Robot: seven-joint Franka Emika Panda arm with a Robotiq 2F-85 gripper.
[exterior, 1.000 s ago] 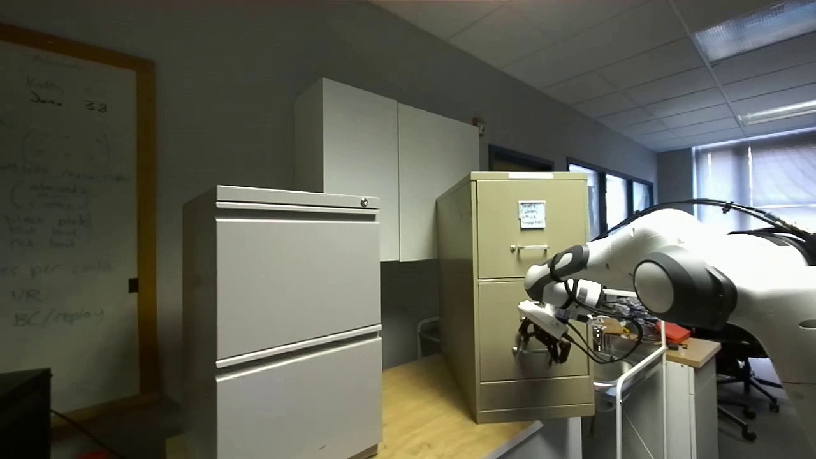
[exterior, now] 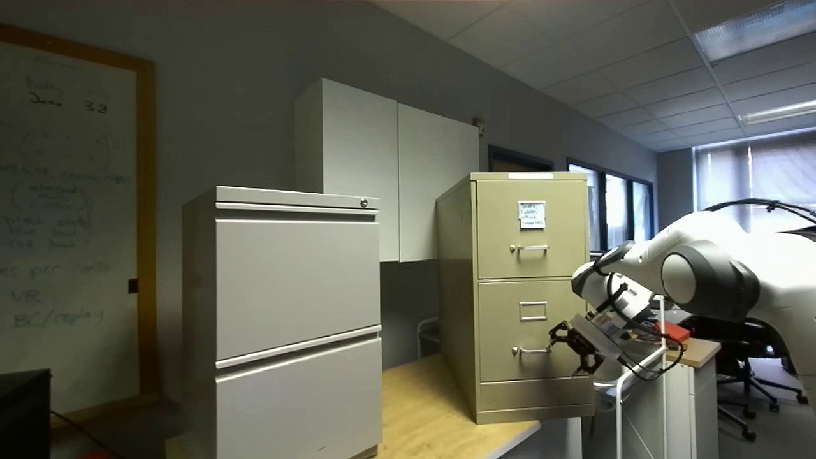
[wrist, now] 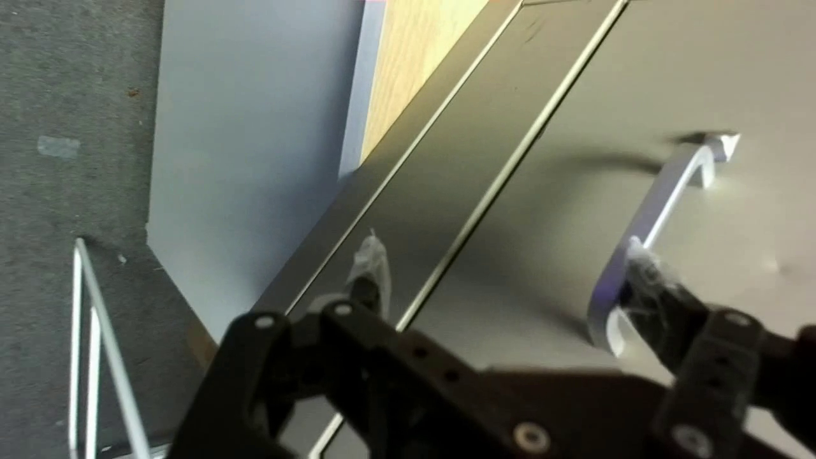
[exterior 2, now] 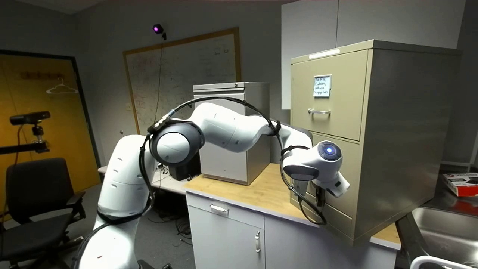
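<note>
A tan two-drawer filing cabinet (exterior: 533, 302) stands on the wooden counter, both drawers closed. Its lower drawer's metal handle (wrist: 650, 222) appears at the right of the wrist view. My gripper is open in front of that drawer, its fingers wide apart. One finger (wrist: 658, 294) overlaps the near end of the handle in this view; whether it touches cannot be told. The other finger (wrist: 372, 268) is over the cabinet front, below the drawer. From the side, the gripper (exterior: 572, 353) is tilted by the handle's right end. The arm hides this handle in exterior view 2.
A grey filing cabinet (exterior: 298, 287) stands farther left on the counter (exterior 2: 269, 197). To the right of the tan cabinet are a sink (exterior 2: 448, 235) and a red-and-white box (exterior 2: 461, 181). A white metal frame (exterior: 662, 329) stands near the arm.
My gripper has moved right and tilted, from the front of the lower handle to its right end. The arm has shifted right with it. Both drawers look unchanged.
</note>
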